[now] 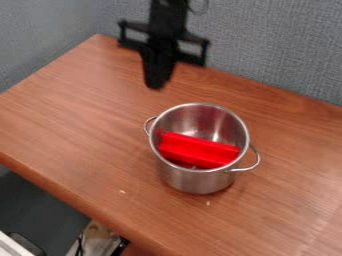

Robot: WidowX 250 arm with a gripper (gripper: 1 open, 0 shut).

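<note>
A steel pot (198,178) with two side handles stands upright on the wooden table. A red elongated block (198,150) lies inside it. My black gripper (155,78) hangs above the table at the upper middle, behind and to the left of the pot and apart from it. Its fingers look closed, with nothing visible between them; the tip is somewhat blurred.
The wooden table (74,120) is clear to the left and right of the pot. A grey padded wall runs along the back. The table's front left edge drops to a dark floor with some cables and white items.
</note>
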